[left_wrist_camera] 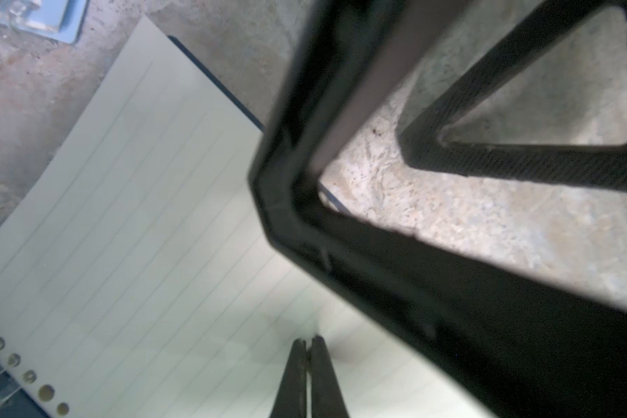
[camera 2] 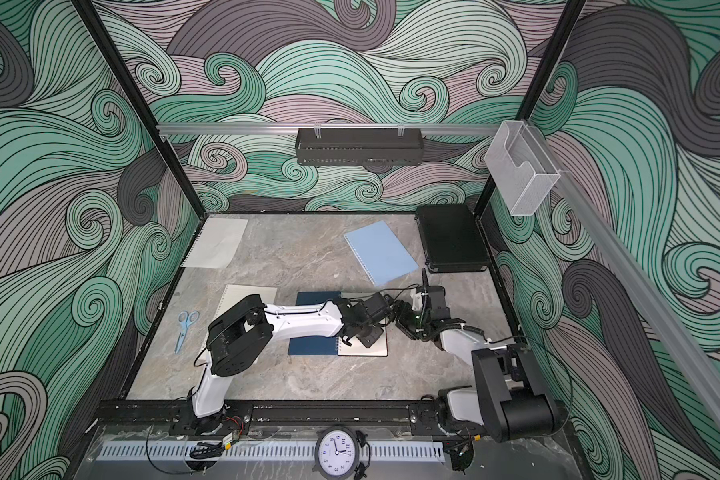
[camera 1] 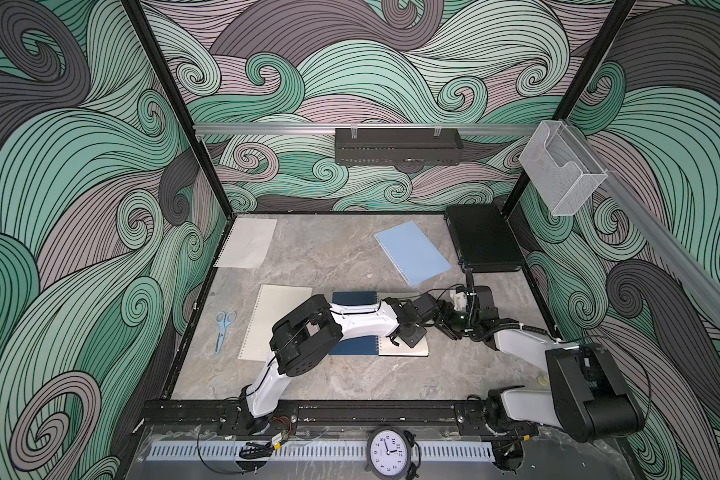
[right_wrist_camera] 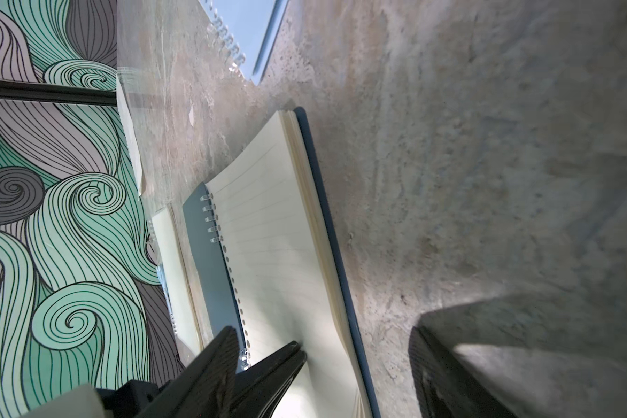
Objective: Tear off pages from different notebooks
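Observation:
A dark blue spiral notebook (camera 1: 354,345) lies open near the table's front, its lined white page (left_wrist_camera: 153,209) on the right side of the rings. My left gripper is shut, its narrow fingertips against that page; whether any paper is pinched between them cannot be made out. From the right wrist view, the left fingers (right_wrist_camera: 278,369) come down onto the page's surface. My right gripper stands open at the notebook's right edge, its fingers apart on either side of that edge. Nothing shows held in it.
Left of the blue notebook lies a cream spiral notebook (camera 1: 284,300). Blue scissors (camera 1: 222,329) rest at far left. At the back are a white spiral pad (camera 1: 246,242), a light blue notebook (camera 1: 412,249) and a black case (camera 1: 483,237). The back middle is occupied by the light blue notebook.

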